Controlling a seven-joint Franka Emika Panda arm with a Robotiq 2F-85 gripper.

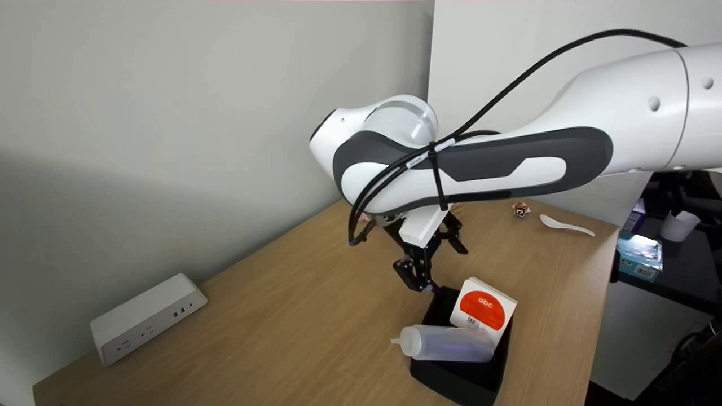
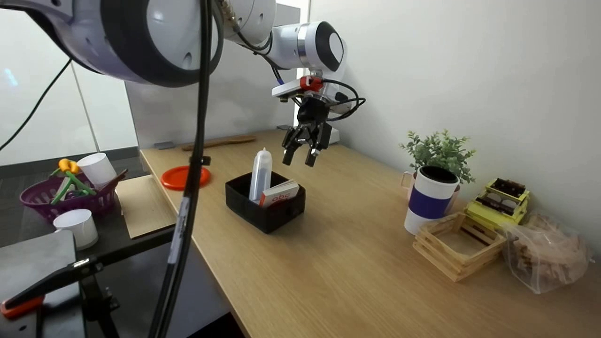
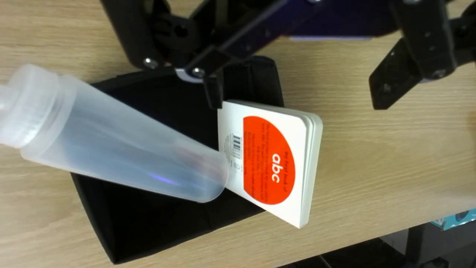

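A black bin [image 2: 248, 215] stands on the wooden table, holding a clear squeeze bottle [image 2: 260, 175] and a white book [image 2: 280, 193] with a red patch reading "abc". Both lean up past its rim; in the wrist view the bottle [image 3: 134, 138] overlaps one corner of the book [image 3: 272, 156]. My gripper [image 2: 299, 158] is open and empty, above the table just beside the bin. Seen from the wrist, one fingertip of the gripper appears over the book's edge, the other over bare wood.
Along the wall are a white and blue tumbler [image 2: 431, 200], a plant [image 2: 442, 149], a wooden crate [image 2: 459, 248] and a plastic bag [image 2: 546, 248]. A red plate [image 2: 184, 178] lies near the table edge. The table's middle is clear.
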